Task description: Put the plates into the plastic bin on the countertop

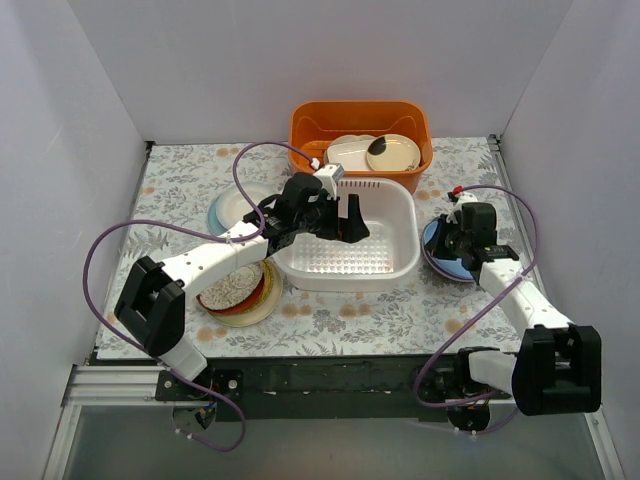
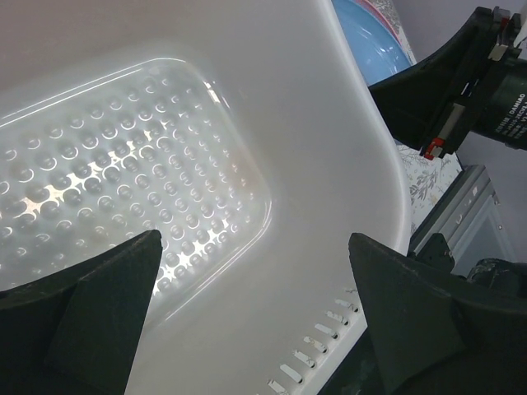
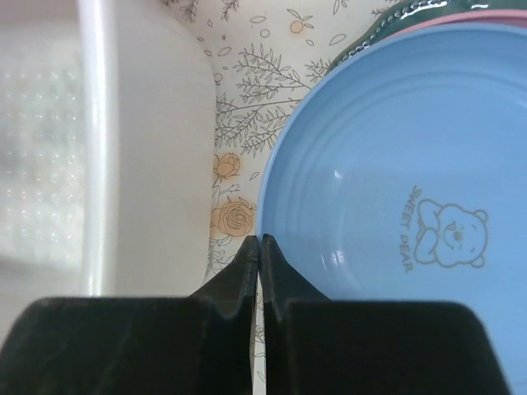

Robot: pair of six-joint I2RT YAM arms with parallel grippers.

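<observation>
The white plastic bin (image 1: 350,268) sits mid-counter, empty where visible. My left gripper (image 1: 345,222) hangs over it, open, with the bin's dimpled floor between its fingers in the left wrist view. My right gripper is shut on the near-left rim of the blue plate (image 3: 370,148), right of the bin. A pink plate (image 3: 461,16) and dark green plate (image 3: 416,11) show beneath the blue one. More stacked plates (image 1: 228,292) lie left of the bin, partly behind my left arm.
An orange bin (image 1: 310,125) behind the white bin holds light plates (image 1: 394,152). Walls close in on both sides of the counter (image 1: 340,330). Little free counter lies between the white bin and the blue plate.
</observation>
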